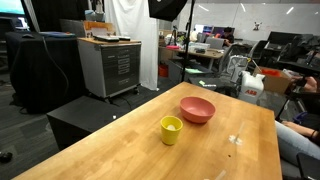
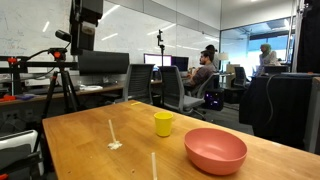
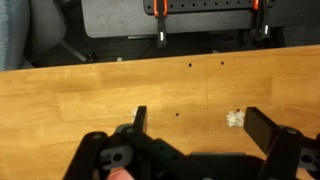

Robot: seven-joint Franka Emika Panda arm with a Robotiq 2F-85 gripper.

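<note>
A yellow cup [image 1: 171, 129] stands on the wooden table [image 1: 110, 150], and a red bowl [image 1: 197, 109] sits behind it to the right. From the other side, exterior view 2 shows the bowl [image 2: 215, 150] nearer the camera and the cup [image 2: 163, 123] farther off. My gripper is open in the wrist view, its black fingers wide apart with tabletop and a small white crumpled piece visible between them. It hangs high above the table in exterior view 2, clear of cup and bowl. A sliver of the bowl [image 3: 121, 174] shows at the wrist view's bottom edge.
A small white crumpled piece [image 2: 114, 145] lies on the table, with thin pale sticks [image 2: 154, 166] close by. Much of the tabletop is bare. A dark cart or box [image 1: 82, 118] stands beside the table's edge. Farther back, a person sits among desks.
</note>
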